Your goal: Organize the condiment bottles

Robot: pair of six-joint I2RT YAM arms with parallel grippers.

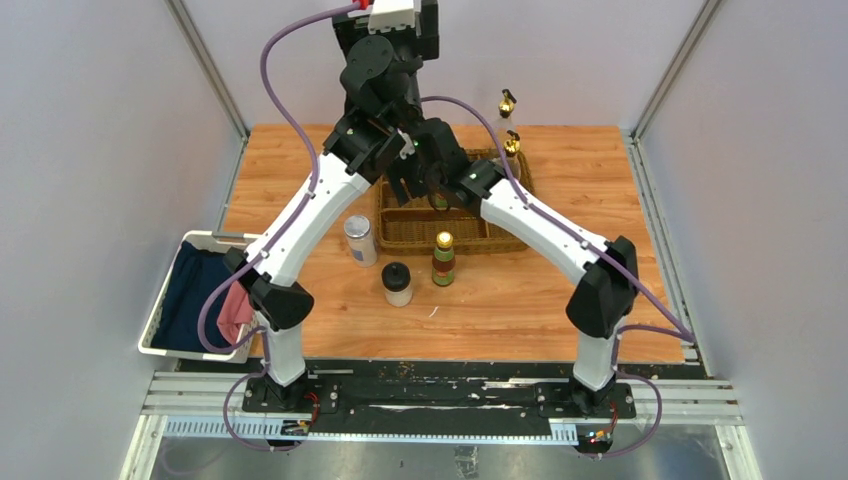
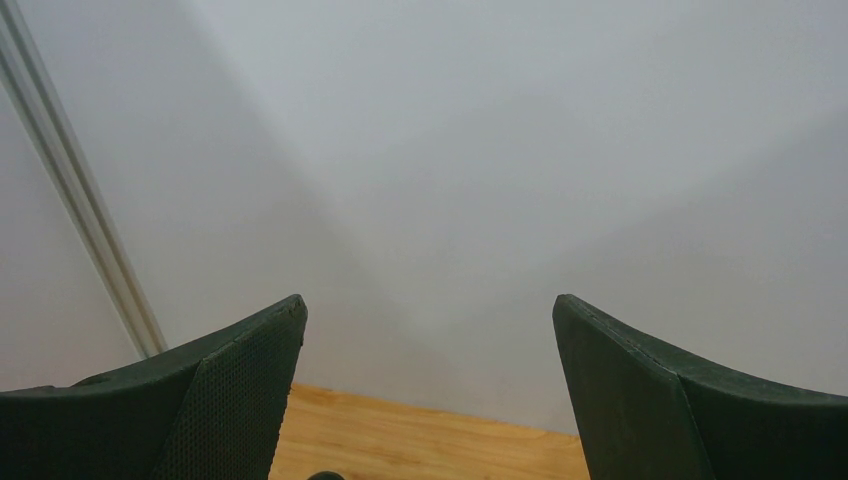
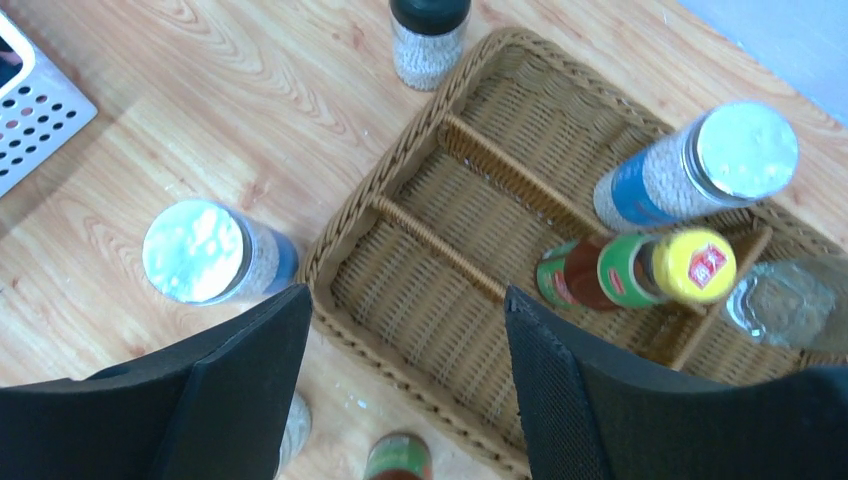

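Note:
A wicker basket (image 1: pixel 430 233) with compartments holds a silver-capped shaker (image 3: pixel 690 165), a green yellow-capped bottle (image 3: pixel 640 268) and a clear glass bottle (image 3: pixel 790 305). Outside it on the table stand another silver-capped jar (image 1: pixel 360 240), a black-capped jar (image 1: pixel 397 284) and a second green bottle (image 1: pixel 443 260). One more black-capped jar (image 3: pixel 430 45) appears past the basket in the right wrist view. My right gripper (image 1: pixel 405 188) hangs over the basket's left side, its fingers (image 3: pixel 555 390) apart with nothing between. My left gripper is open and empty, high at the back.
Dark and pink cloths lie in a white bin (image 1: pixel 150 325) at the left. Gold-topped pump bottles (image 1: pixel 507 105) are at the basket's back right. Both forearms cross above the basket, close together. The table's right side is clear.

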